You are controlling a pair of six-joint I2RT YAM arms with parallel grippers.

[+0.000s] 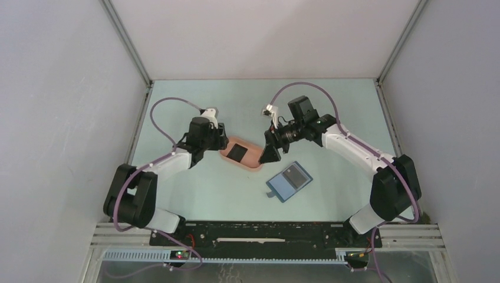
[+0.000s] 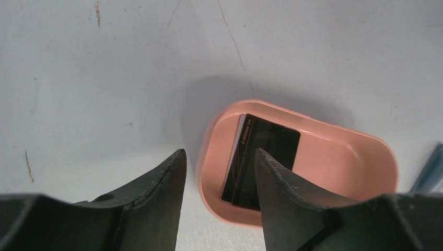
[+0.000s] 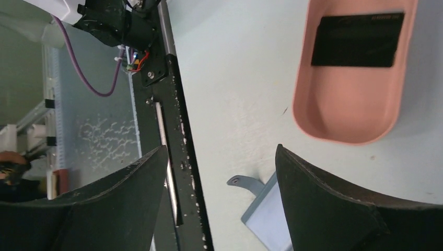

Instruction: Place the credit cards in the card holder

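A pink tray (image 1: 253, 163) holds dark cards (image 2: 266, 146) at one end, some with a thin light edge showing. A flat grey-blue card holder (image 1: 283, 187) with a tab lies below and right of the tray. My left gripper hangs over the tray's left end, fingers apart, nothing between them. My right gripper is above the space between tray and holder, fingers apart and empty; in its view the holder is partly hidden by a finger.
The pale table (image 1: 336, 183) is clear around both items, with room at the back and sides. Its dark front rail (image 1: 259, 230) runs along the near edge.
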